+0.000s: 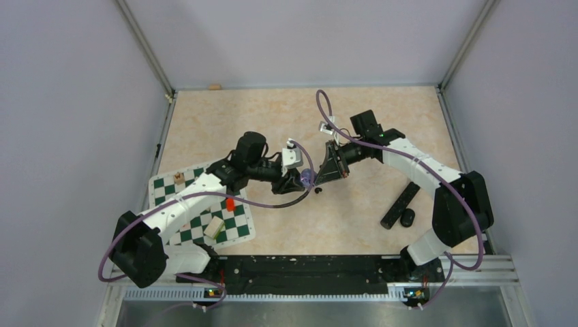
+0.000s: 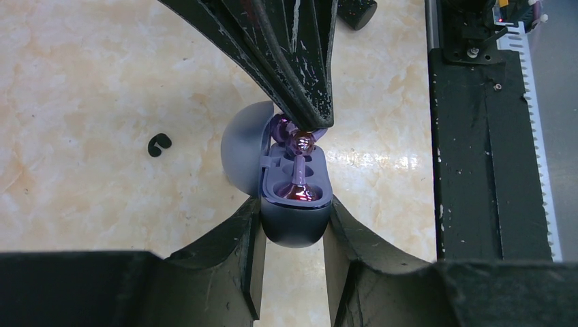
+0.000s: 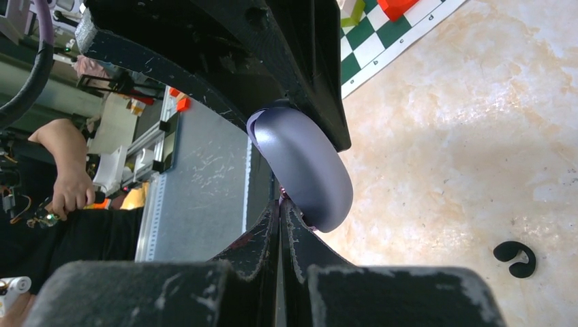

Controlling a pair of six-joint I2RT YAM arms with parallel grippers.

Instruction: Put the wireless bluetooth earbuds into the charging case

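The lilac charging case (image 2: 295, 225) hangs above the table with its lid (image 2: 243, 150) open. My left gripper (image 1: 300, 184) is shut on it, one finger on either side. A shiny purple earbud (image 2: 300, 143) shows at the case's inner side, its stem pointing along the case; whether it is fully seated I cannot tell. At a second, loose earbud next to it is the tip of my right gripper, shut, with nothing clearly visible between its fingers. In the right wrist view the lid's back (image 3: 303, 163) stands just past the right fingertips and hides most of the earbuds.
On the table below lies a small black curved piece (image 3: 516, 259). A green-and-white checkered board (image 1: 238, 225) with blocks lies to the left. A long black bar (image 1: 400, 204) and a black round object (image 1: 407, 218) lie at the right.
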